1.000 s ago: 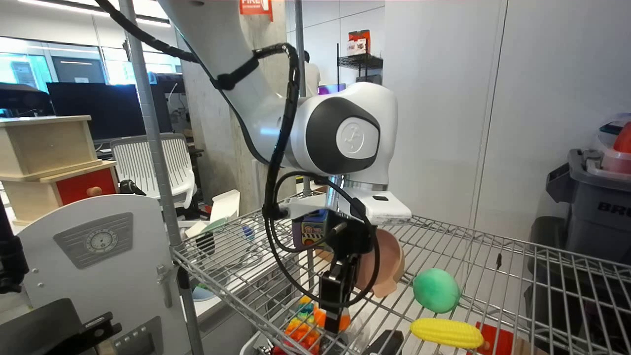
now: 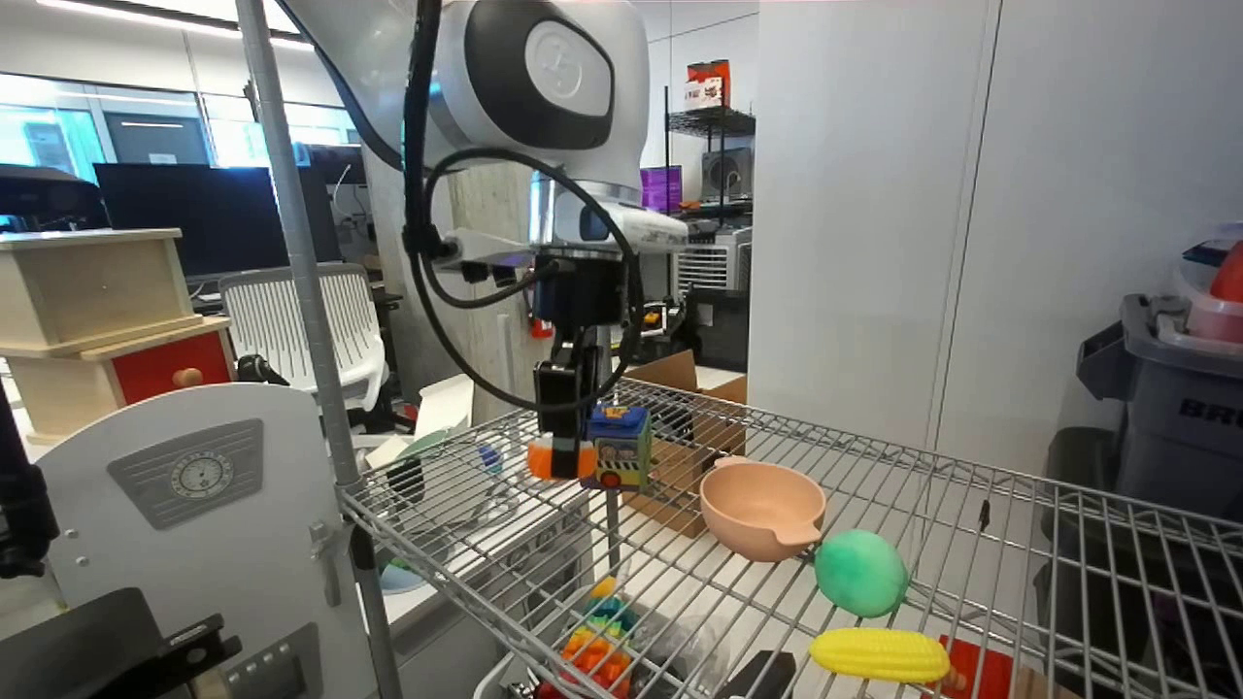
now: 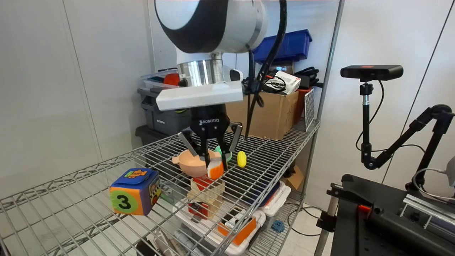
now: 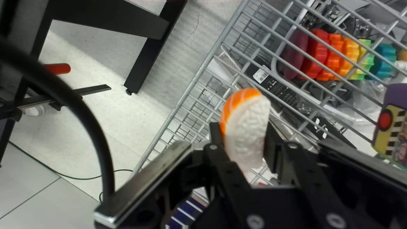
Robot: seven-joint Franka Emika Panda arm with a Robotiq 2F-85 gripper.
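Note:
Shut on an orange-and-white toy sushi piece (image 4: 247,128), my gripper holds it between both fingers above the wire shelf (image 4: 198,76). In exterior view 1 the gripper (image 2: 564,458) hangs over the shelf's left part, with the sushi's orange side (image 2: 541,460) showing beside the fingers. A colourful soft cube (image 2: 620,448) appears just behind it there; exterior view 2 has the cube (image 3: 134,191) well apart from the gripper (image 3: 216,167). The pink bowl (image 2: 763,509) stands upright on the shelf, away from my fingers.
A green ball-like toy (image 2: 861,572) and a yellow corn toy (image 2: 880,654) lie on the shelf near the bowl. A grey upright post (image 2: 305,250) stands at the shelf's left corner. Bins sit beneath the wires. The shelf's right part is largely clear.
Arm and gripper have risen and swung left and back, carrying the sushi piece. The bowl, tipped up beside the gripper before, now rests level. Ball and corn have not moved.

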